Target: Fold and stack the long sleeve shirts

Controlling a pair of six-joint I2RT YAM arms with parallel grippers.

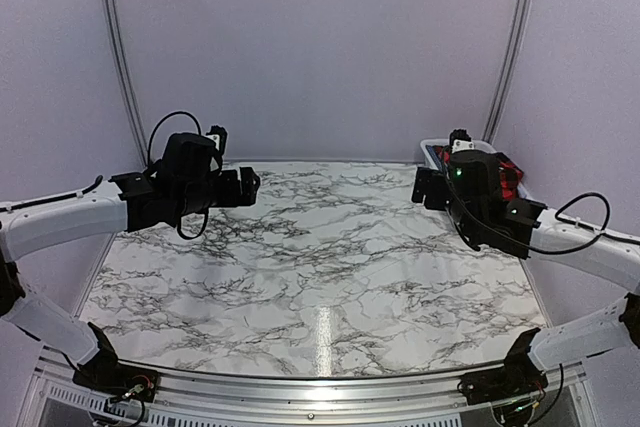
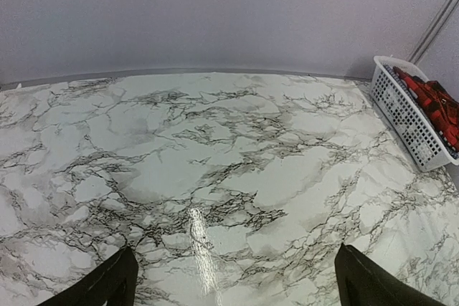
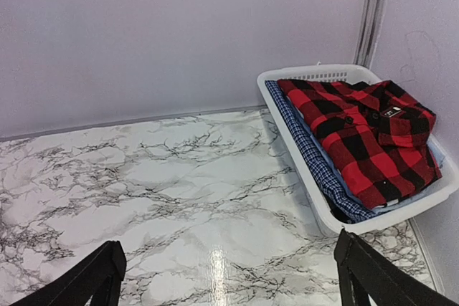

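A red and black plaid shirt (image 3: 358, 137) lies folded on top in the white basket (image 3: 308, 188) at the back right. Beneath it shows the edge of a dark blue patterned shirt (image 3: 305, 145), and some lighter cloth is partly visible under both. My left gripper stands open over the left side of the table, nothing between its fingers. Also open and empty, my right gripper hovers to the left of the basket. From above, the right arm hides much of the basket and the shirts.
The marbled table (image 1: 320, 247) is bare apart from the basket. Grey walls (image 1: 310, 57) close off the back and both sides, and a metal rail (image 1: 310, 387) runs along the front edge.
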